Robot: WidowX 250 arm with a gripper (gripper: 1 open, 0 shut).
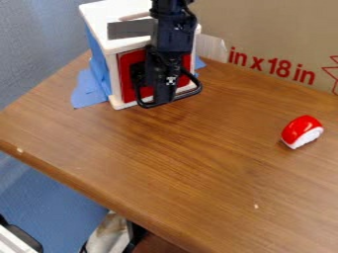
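Note:
My black gripper (pixel 164 86) hangs from the top of the view in front of a white box (pixel 106 22) with a red front panel (pixel 129 74) and a dark strip near its top. The gripper overlaps the red panel, and I cannot see whether its fingers touch or hold anything. A red and white cylinder (pixel 301 129) lies on its side at the right of the wooden table (pixel 158 178).
A blue cloth (pixel 87 91) lies under and beside the box. A cardboard sheet (pixel 271 40) stands along the back. The middle and front of the table are clear. The table's left edge drops to a blue floor.

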